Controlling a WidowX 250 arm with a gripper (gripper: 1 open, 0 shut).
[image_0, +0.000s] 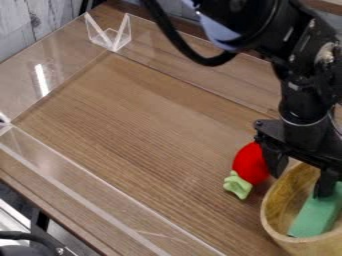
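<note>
My black gripper (299, 160) hangs over a wooden bowl (281, 210) at the right, its fingers pointing down into the bowl. A teal-green object (315, 216) lies in the bowl below the fingers. A red object with a pale green top (249, 162) lies on the table just left of the bowl. The gripper looks open, with the green object not clearly between the fingers; the far finger is partly hidden.
The wooden table (120, 120) is clear across the middle and left. A clear plastic V-shaped piece (110, 32) stands at the back left. Dark cables show at the lower left edge.
</note>
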